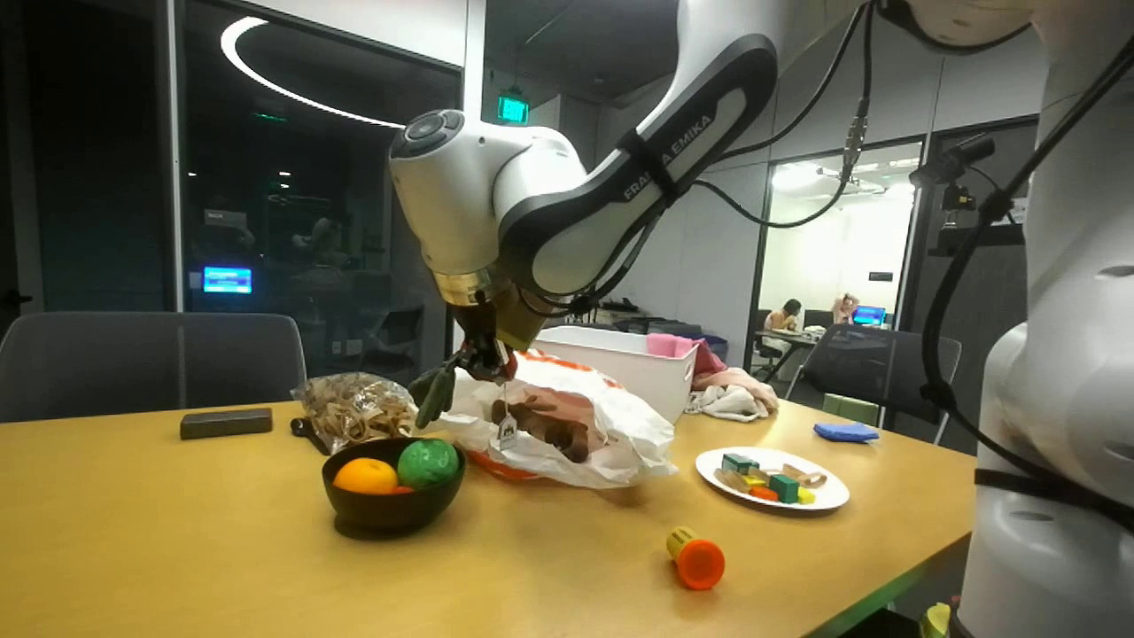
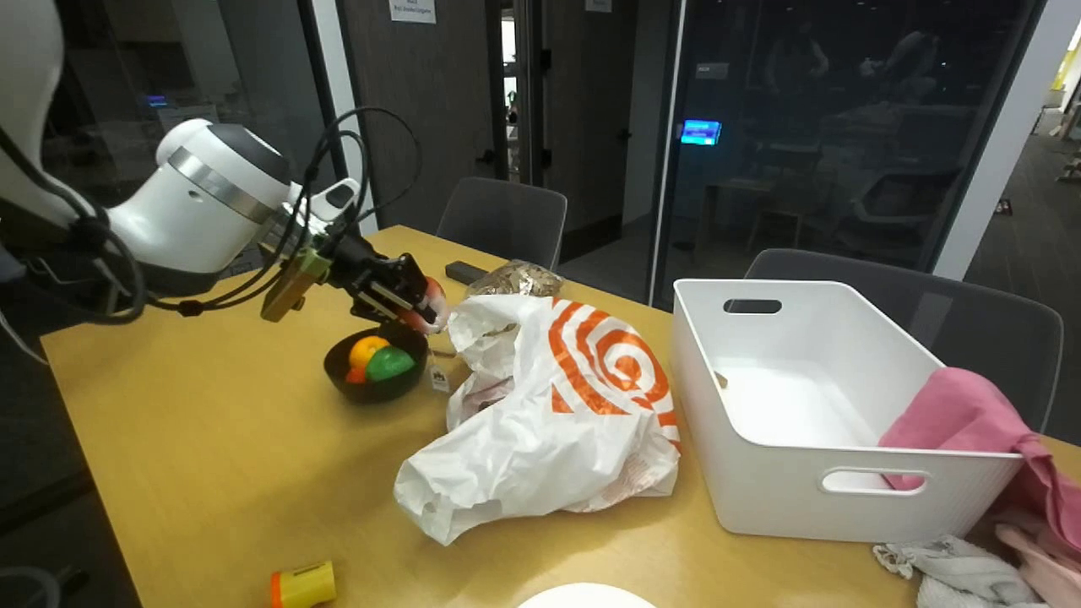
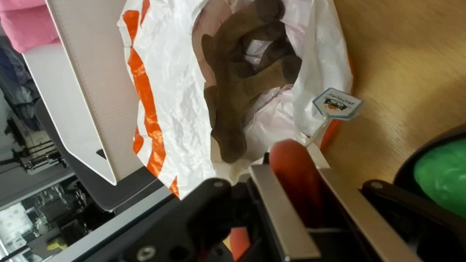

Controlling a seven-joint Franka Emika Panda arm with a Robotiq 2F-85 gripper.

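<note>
My gripper is shut on a red plush toy (image 3: 293,174), its rounded end showing between the metal fingers. Long green leaves (image 1: 433,395) trail from the toy on the left in exterior view 1. A small paper tag (image 3: 337,104) dangles from it on a thread. The toy hangs above the table, between the black bowl (image 1: 395,510) and the open white plastic bag (image 2: 567,436). Inside the bag's mouth lies a brown plush toy (image 3: 233,74). The bowl holds an orange (image 1: 364,475) and a green round item (image 1: 428,463).
A white bin (image 2: 861,486) with pink cloth stands beside the bag. A clear bag of tan bands (image 1: 359,409) and a dark case (image 1: 227,424) lie behind the bowl. Nearer are a yellow-orange cup (image 1: 696,558) and a plate of blocks (image 1: 829,491). The front left table is clear.
</note>
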